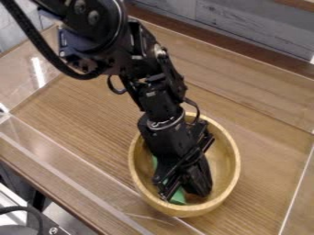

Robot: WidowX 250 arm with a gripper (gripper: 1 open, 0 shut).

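A cream-yellow round bowl (218, 201) stands on the wooden table near the right front. My black gripper (185, 184) reaches down from the upper left into it, its lower part inside the bowl. A green object (173, 197) shows in the bowl, partly covered by the gripper. The fingertips are dark and overlap, so whether anything is between them is hidden.
The wooden table (73, 119) is clear to the left and right of the bowl. A grey wall (245, 32) runs along the back. A black cable loops at the lower left edge.
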